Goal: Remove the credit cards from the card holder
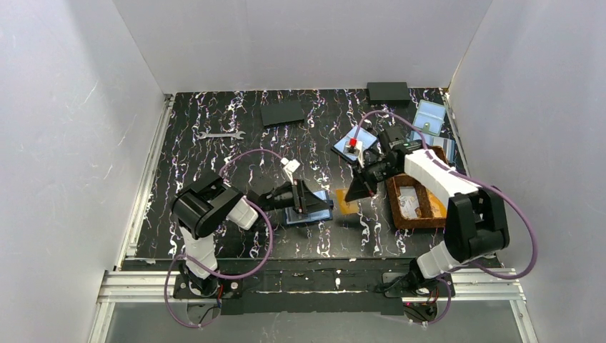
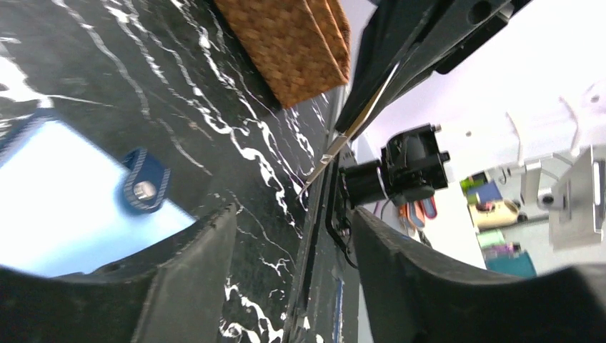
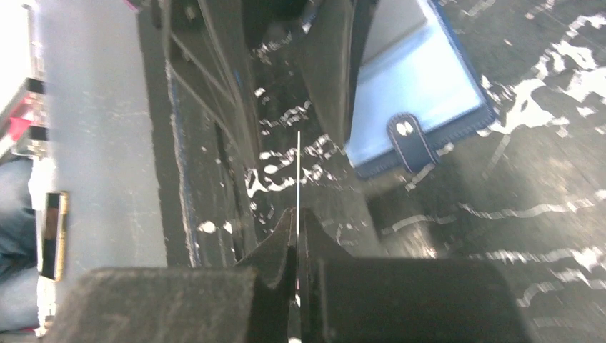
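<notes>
The light-blue card holder with a dark strap (image 2: pixel 86 200) lies open on the table below my left gripper (image 1: pixel 314 204), whose fingers stand parted in the left wrist view with nothing between them. My right gripper (image 1: pixel 357 191) is shut on an orange card (image 1: pixel 346 202), held beside the holder's right side; in the right wrist view the card shows edge-on as a thin line between the fingers.
A brown woven basket (image 1: pixel 400 221) with items inside stands at the right. Another blue case (image 1: pixel 346 132), two black slabs (image 1: pixel 282 114) and a wrench (image 1: pixel 221 135) lie farther back. The table's left part is fairly clear.
</notes>
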